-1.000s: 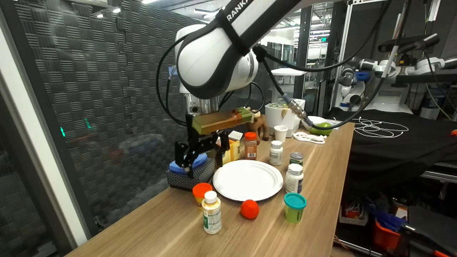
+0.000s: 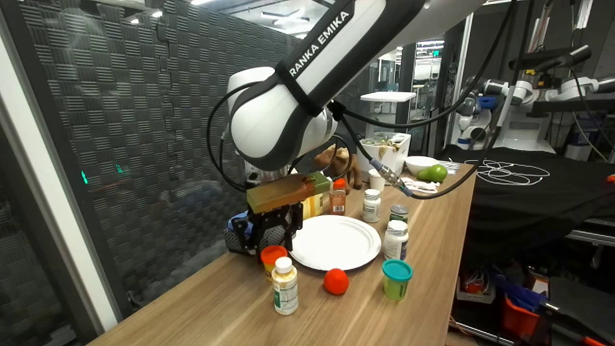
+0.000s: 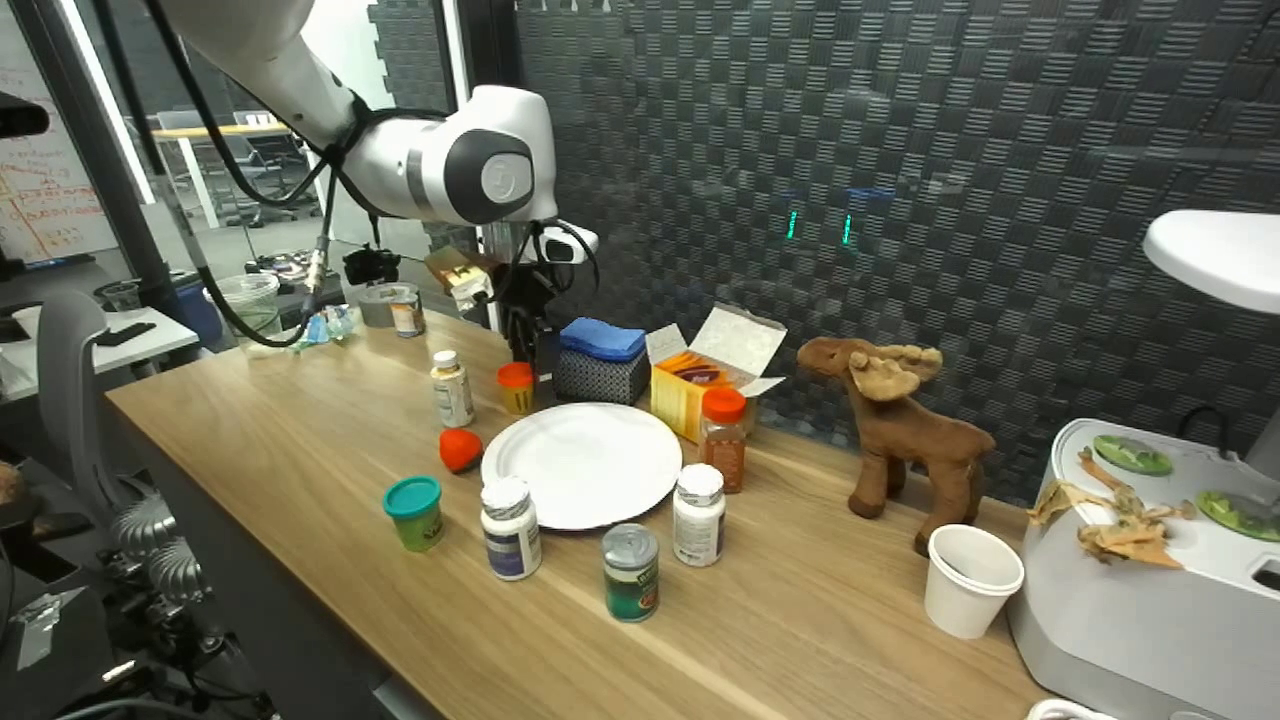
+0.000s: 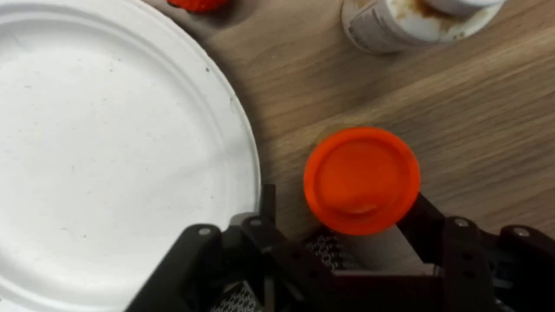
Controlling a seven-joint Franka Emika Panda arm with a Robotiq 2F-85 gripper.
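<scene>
A small tub with an orange lid [image 4: 361, 179] stands upright on the table beside a white paper plate [image 4: 114, 156]. My gripper points down at it, with the fingers apart on either side of the lid. In the wrist view the right finger [image 4: 422, 229] is at the lid's edge, partly hidden by it; a gap shows between the left finger and the lid. Whether either one touches the tub I cannot tell. From the side, the fingers reach down to about lid height, and the tub's yellow body [image 2: 268, 271] is partly behind a white-capped bottle [image 2: 285, 291].
Close to the tub are a red ball-like object [image 2: 336, 281] and a patterned box with blue cloth [image 3: 602, 360]. A teal-lidded tub [image 3: 413, 512] and several bottles surround the plate. The table's near left end [image 2: 190, 311] is bare.
My gripper has come down from above the patterned box to the orange-lidded tub. The tub appears shifted very slightly; the plate and bottles stay where they were.
</scene>
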